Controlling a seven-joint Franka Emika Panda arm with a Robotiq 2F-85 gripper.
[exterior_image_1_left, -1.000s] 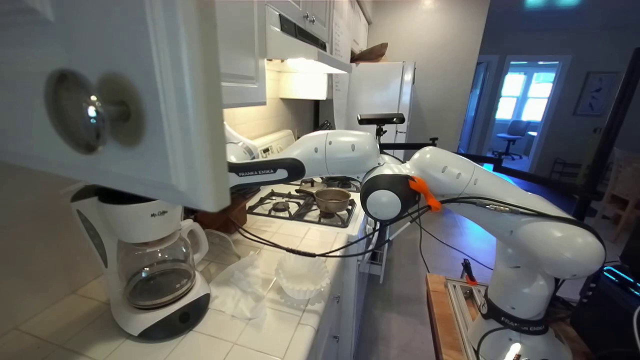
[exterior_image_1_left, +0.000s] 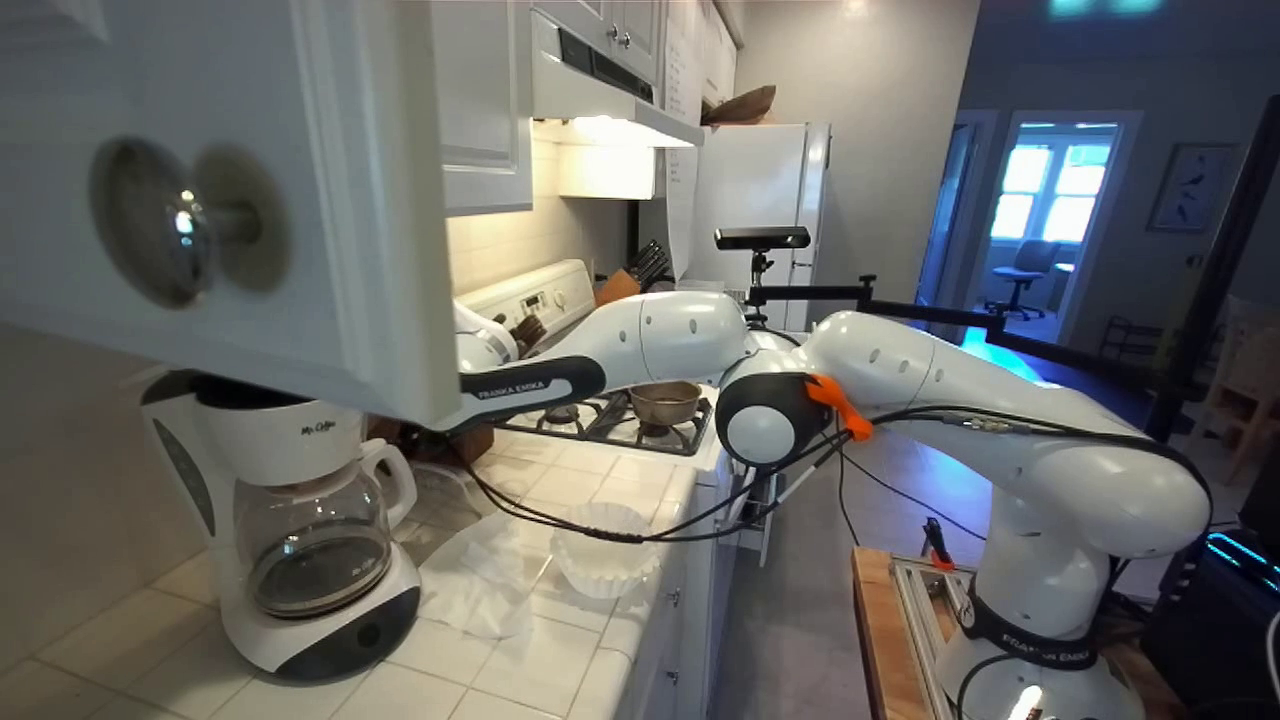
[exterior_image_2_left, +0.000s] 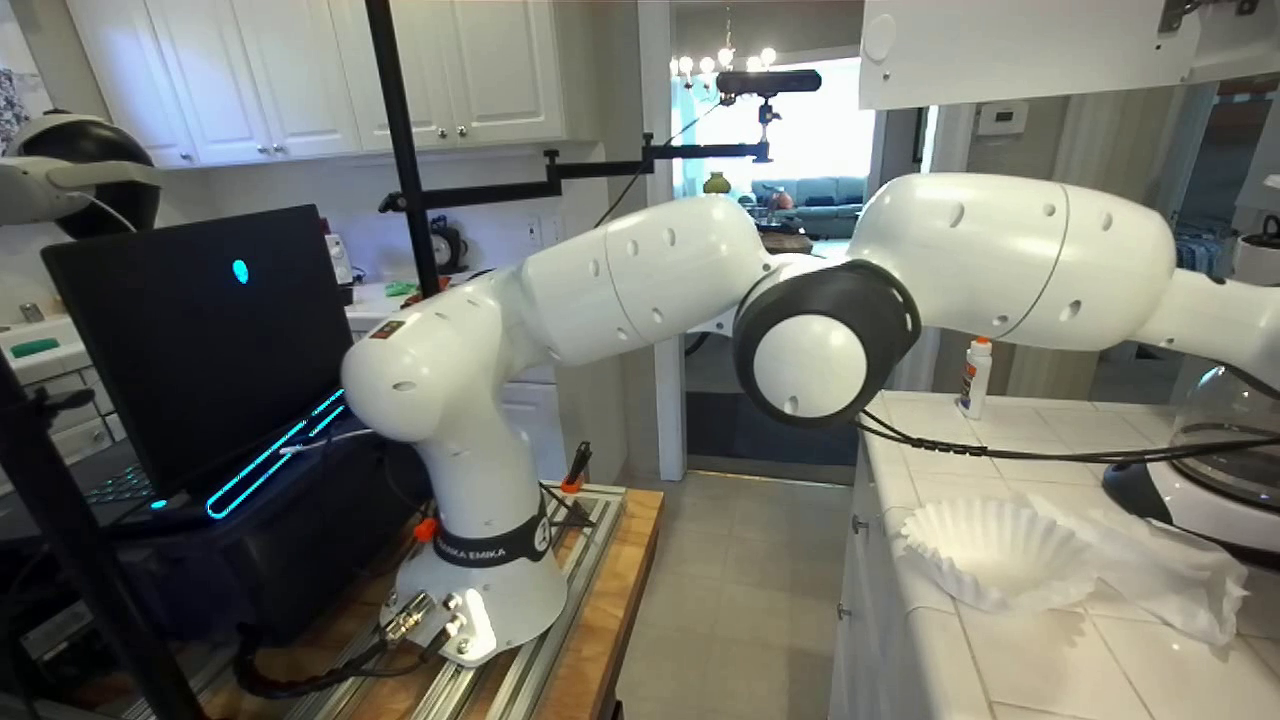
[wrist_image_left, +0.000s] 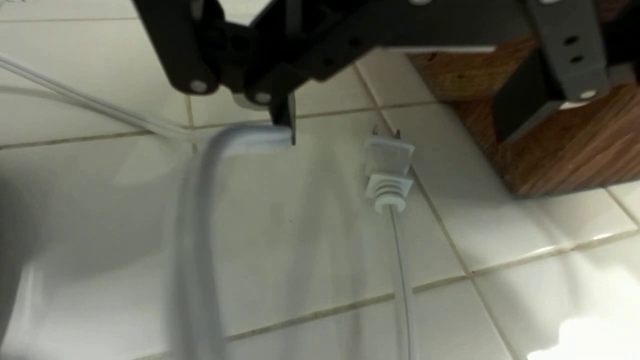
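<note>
In the wrist view my gripper is open, its two dark fingers wide apart. Below and between them, a white two-prong plug (wrist_image_left: 388, 174) lies on the tiled counter, prongs toward the gripper, with a thin cord trailing away. Beside the left finger a blurred pale band (wrist_image_left: 201, 240), perhaps a cord close to the camera, bends toward the fingertip; whether they touch I cannot tell. The open cabinet door (exterior_image_1_left: 240, 192) hides my gripper in exterior view 1. A white coffee maker (exterior_image_1_left: 282, 426) with a glass carafe stands on the counter.
A brown wooden block (wrist_image_left: 582, 132) lies close to the right finger. Paper filters (exterior_image_1_left: 603, 548) and a crumpled white sheet (exterior_image_1_left: 482, 588) rest on the counter. A pan (exterior_image_1_left: 663, 402) sits on the stove; a glue bottle (exterior_image_2_left: 975, 377) stands farther along.
The arm has come down, and its forearm now slopes lower toward the counter behind the cabinet door. Its cables hang lower, over the paper filters. The coffee maker and filters have not moved.
</note>
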